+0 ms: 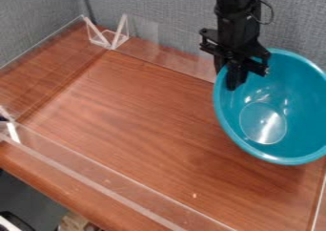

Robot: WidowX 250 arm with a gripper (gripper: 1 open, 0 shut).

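A large teal bowl (280, 120) fills the right of the view, tilted on its side toward the camera. My black gripper (235, 65) reaches down from the top to the bowl's upper left rim, which hides the fingertips, so whether the fingers are shut on it is unclear.
The wooden tabletop (114, 130) is bare to the left and in front. A white wire-like stand (107, 36) is at the back left. Grey padded walls line the back and left, and clear strips run along the table's edges.
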